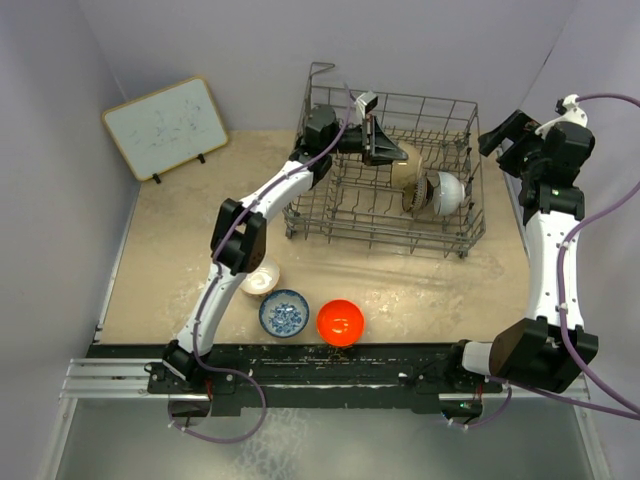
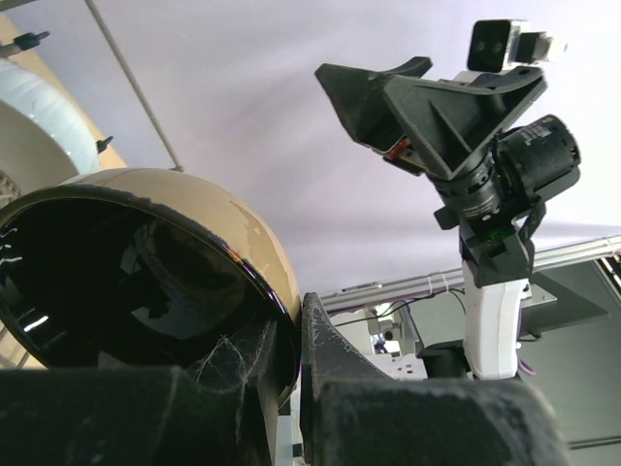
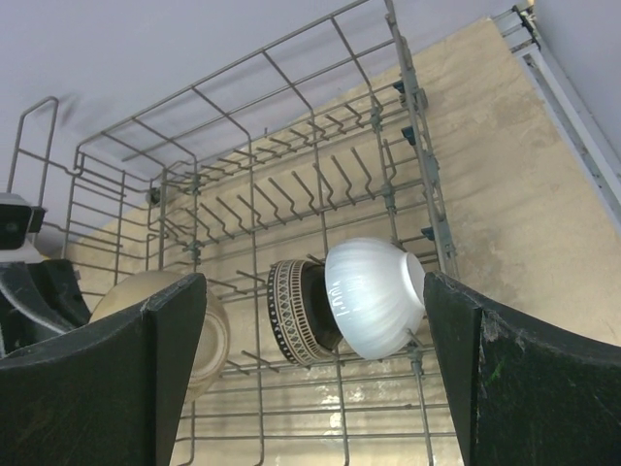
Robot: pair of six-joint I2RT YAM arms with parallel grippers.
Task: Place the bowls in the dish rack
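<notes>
Over the wire rack (image 1: 380, 226), my left gripper (image 1: 385, 150) is at the rim of a cream bowl with dark inside (image 2: 264, 248), which it holds up beside a patterned bowl (image 3: 291, 311) and a white bowl (image 3: 374, 296). Its fingers grip that rim. My right gripper (image 1: 500, 140) is open beyond the rack's right end. On the table at front lie a white bowl (image 1: 260, 277), a blue patterned bowl (image 1: 284, 313) and a red bowl (image 1: 340, 322).
A whiteboard (image 1: 160, 125) leans at the back left. The table is clear at the left and at front right. Walls border the sides and back.
</notes>
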